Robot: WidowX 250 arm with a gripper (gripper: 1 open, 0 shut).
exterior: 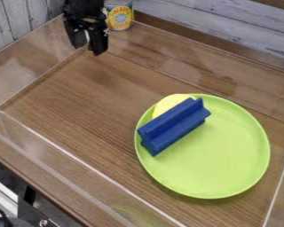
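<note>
The black gripper (88,43) hangs at the top left, near the back wall, pointing down over the wooden surface; whether its fingers are open or shut is hard to tell. A green plate (227,168) on the right holds a blue block (173,126) lying diagonally, with a yellow round object (169,101) partly hidden beneath it.
A yellow can (118,14) stands just right of the gripper at the back. The wooden surface (79,106) is clear at the centre and left. Walls edge the back, and a clear rim runs along the lower left.
</note>
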